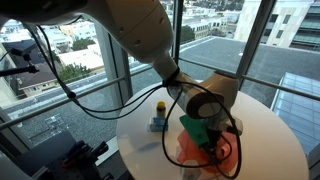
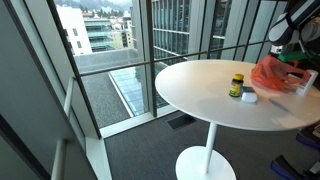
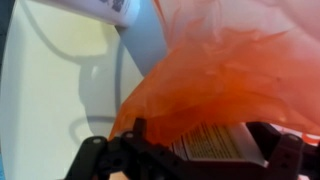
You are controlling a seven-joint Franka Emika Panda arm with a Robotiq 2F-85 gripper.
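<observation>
A translucent red-orange plastic bag point(image 1: 191, 151) lies on the white round table, partly hidden by my arm. My gripper is open and down at the bag, its dark fingers point(image 3: 133, 131) apart at the bottom of the wrist view. Between and beyond them shows a striped, brownish thing point(image 3: 215, 143) at the bag's opening or under its film; I cannot tell which. The bag's film fills much of the wrist view. In exterior view 2 the bag point(image 2: 266, 76) sits at the far right of the table.
A yellow-lidded jar point(image 2: 237, 85) and a small white box point(image 2: 249, 95) stand apart from the bag. A white bottle-like thing point(image 2: 306, 84) is close beside the bag. The left part of the table is clear.
</observation>
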